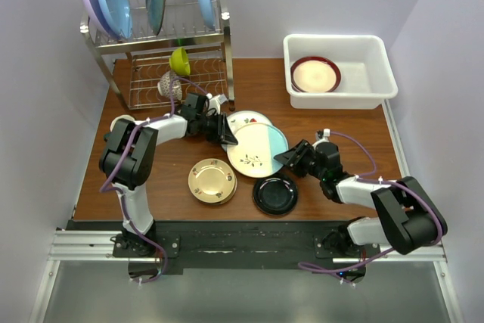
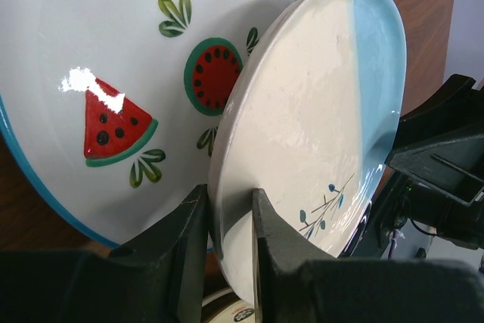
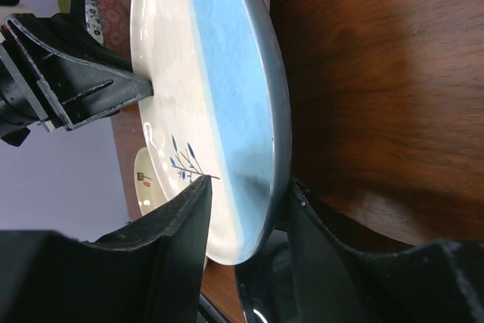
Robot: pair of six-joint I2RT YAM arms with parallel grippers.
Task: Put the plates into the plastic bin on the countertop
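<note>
A cream and light-blue plate (image 1: 253, 149) is tilted over a watermelon-patterned plate (image 2: 121, 43). My left gripper is shut on its left rim. At its blue right side is my right gripper, fingers either side of the rim, part open; whether they touch it is unclear. A stack of cream plates (image 1: 210, 179) and a black plate (image 1: 274, 196) lie on the counter below. The white plastic bin (image 1: 370, 73) at the back right holds a red-rimmed plate (image 1: 314, 75).
A metal rack (image 1: 225, 73) at the back left holds upright plates and cups. Bare counter (image 1: 355, 130) lies between the right arm and the bin.
</note>
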